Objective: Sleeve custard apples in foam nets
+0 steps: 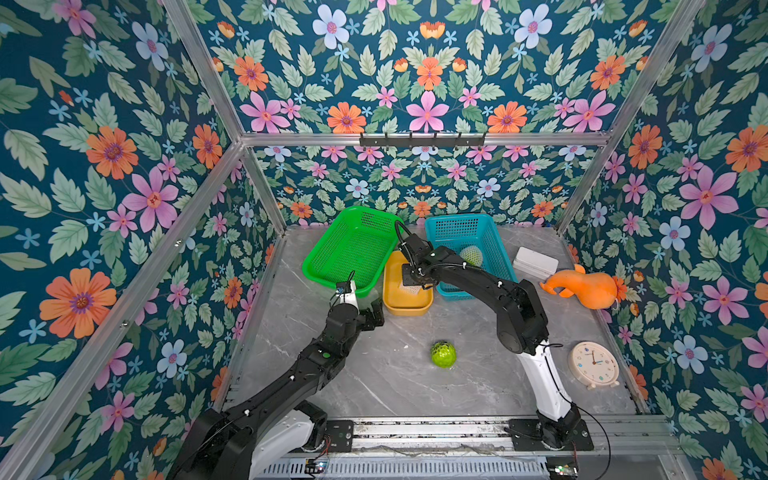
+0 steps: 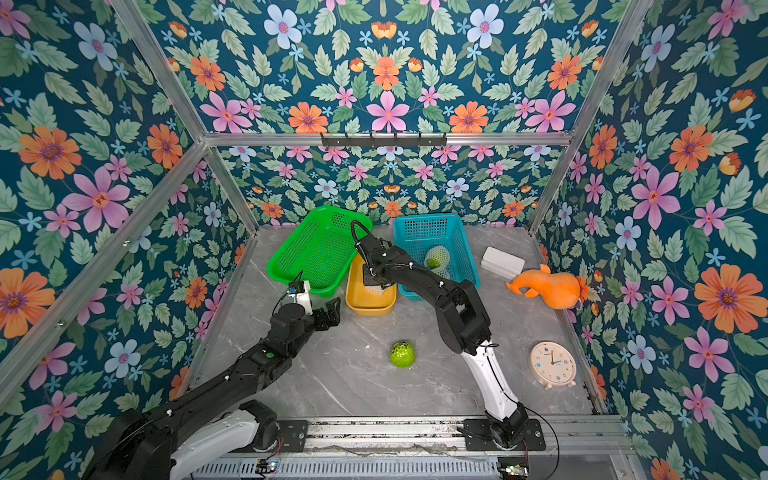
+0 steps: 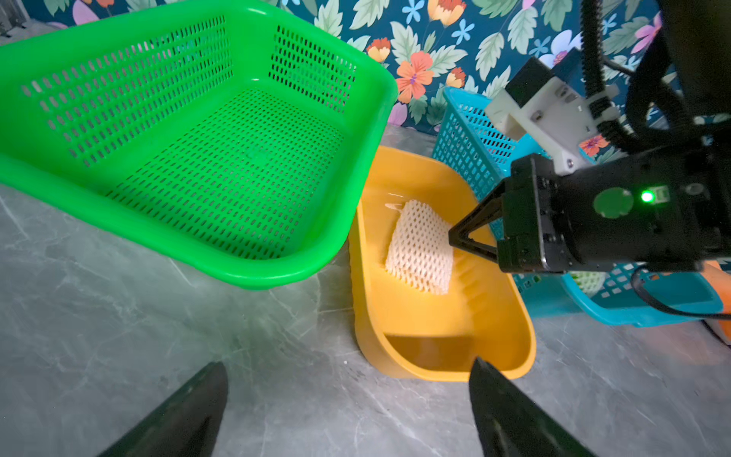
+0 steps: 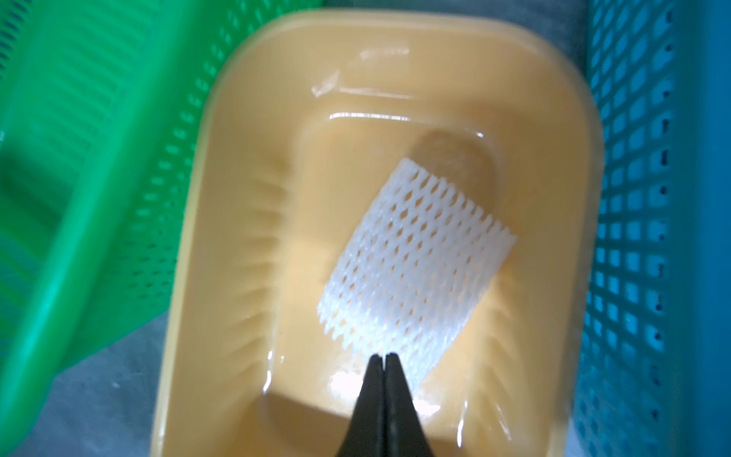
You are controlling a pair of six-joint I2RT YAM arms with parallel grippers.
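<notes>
A flat white foam net lies slanted on the floor of the yellow tray. Over its near corner in the right wrist view, my right gripper is shut, fingertips together with nothing between them. The left wrist view shows those same fingers beside the net's right edge. My left gripper stands open and empty over bare table, left of the tray. One green custard apple sits on the table in front of the tray. Another, in a net, rests inside the blue basket.
The green basket, empty, is left of the yellow tray, and the blue one stands close on its right. A white box, an orange toy and a clock occupy the right side. The table's front middle is mostly clear.
</notes>
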